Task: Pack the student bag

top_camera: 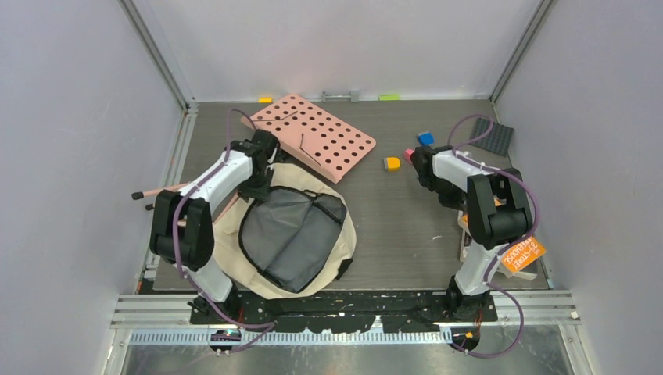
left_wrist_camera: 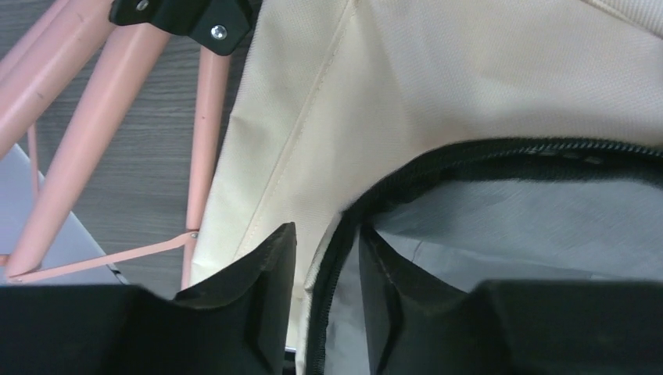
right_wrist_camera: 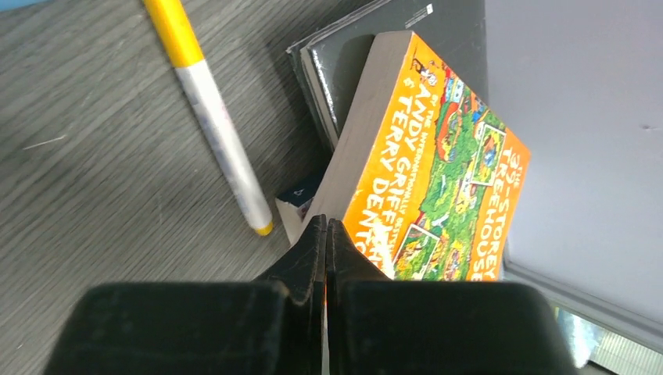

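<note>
The bag (top_camera: 289, 234), beige with a grey lining, lies unzipped at the front left. My left gripper is slightly open, its fingers on either side of the black zipped rim. In the right wrist view my right gripper is shut with nothing between its fingers. Its tips overlap the lower left side of the orange book (right_wrist_camera: 446, 180), which lies outside them. Under that book are a dark book (right_wrist_camera: 375, 55) and another book, mostly hidden. A white marker with a yellow cap (right_wrist_camera: 223, 141) lies left of the books.
The pink perforated board (top_camera: 313, 133) stands behind the bag, with pink legs (left_wrist_camera: 102, 141) at its left. Yellow (top_camera: 392, 164) and blue blocks (top_camera: 425, 138) lie mid-back. The right wall is close to the books; the middle of the table is clear.
</note>
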